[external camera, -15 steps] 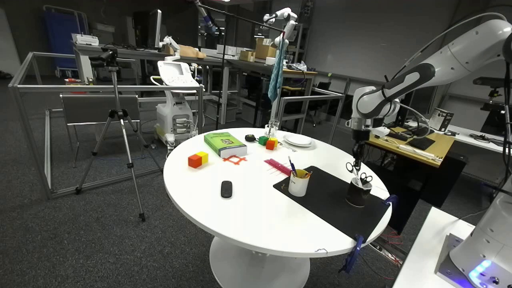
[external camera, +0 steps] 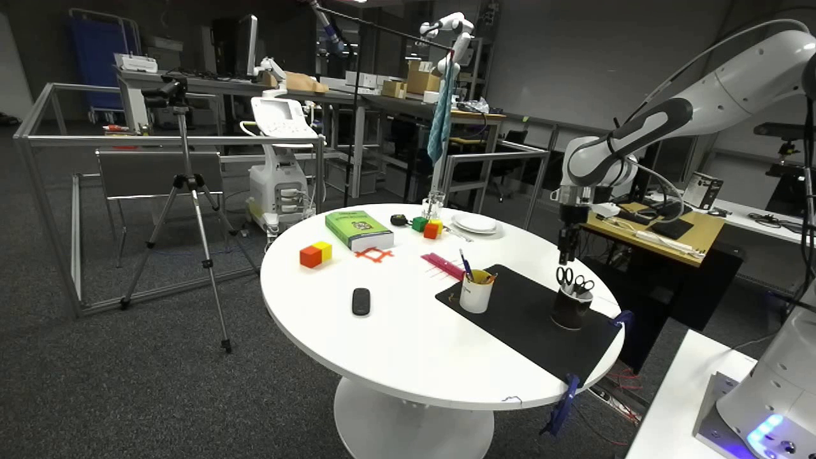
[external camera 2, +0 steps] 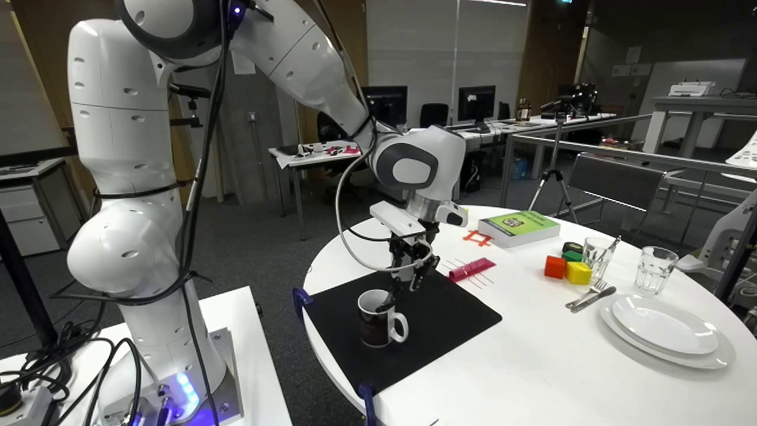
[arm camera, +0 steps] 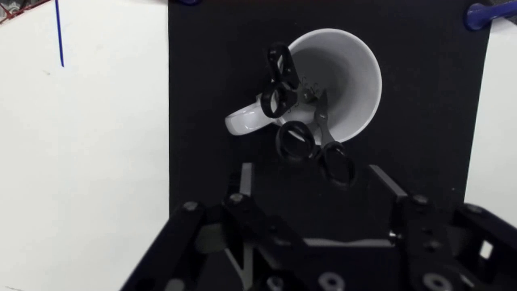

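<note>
Two pairs of black-handled scissors stand in a dark mug with a white inside [arm camera: 356, 82], on the black mat [arm camera: 208, 58]. One pair of scissors [arm camera: 281, 80] leans over the rim above the mug's handle. The other scissors [arm camera: 337, 167] have their rings nearer my gripper, their blades reaching into the mug. My fingers [arm camera: 246, 179] are apart on either side of those rings, and none of them appears gripped. In exterior view 1 the gripper [external camera: 567, 256] hangs just above the scissor rings [external camera: 565, 276]. The mug [external camera: 570, 310] is upright.
A white cup with pens [external camera: 475, 294] stands on the mat's left part. Blue clamps [external camera: 564, 405] hold the mat at the table edge. Beyond are a green book [external camera: 359, 231], coloured blocks [external camera: 433, 229] and plates [external camera: 475, 223]. The table's near left is mostly bare around a black mouse [external camera: 361, 301].
The nearer scissors were higher, at the gripper's fingertips; now they sit lower in the mug, free of the fingers. The arm has barely shifted.
</note>
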